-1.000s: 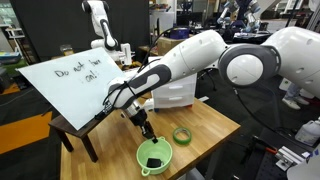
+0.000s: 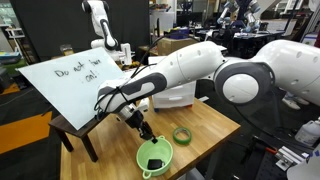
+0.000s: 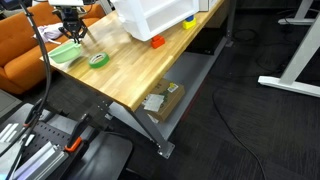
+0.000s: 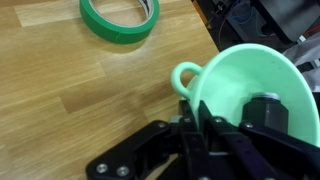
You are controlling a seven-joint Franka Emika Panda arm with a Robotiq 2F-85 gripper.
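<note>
A light green bowl [image 2: 146, 153] with small loop handles sits near the front edge of the wooden table. Inside it lies a black object [image 4: 262, 112], roughly cylindrical in the wrist view. My gripper points down at the bowl's far side, shut on its rim beside one loop handle; its black fingers hide part of the rim. From the far side, the second exterior view shows the bowl [image 3: 66, 53] at the table's left end, with the gripper over it.
A green tape roll [image 4: 118, 36] lies flat on the table near the bowl. A white bin [image 3: 160, 18], a red item [image 3: 157, 41] and a large tilted white board [image 2: 70, 88] stand farther back. Bare tabletop [image 3: 130, 75] separates the tape from the bin.
The arm has shifted only slightly near the bowl's rim. The bowl, the black object and the tape roll look about where they were.
</note>
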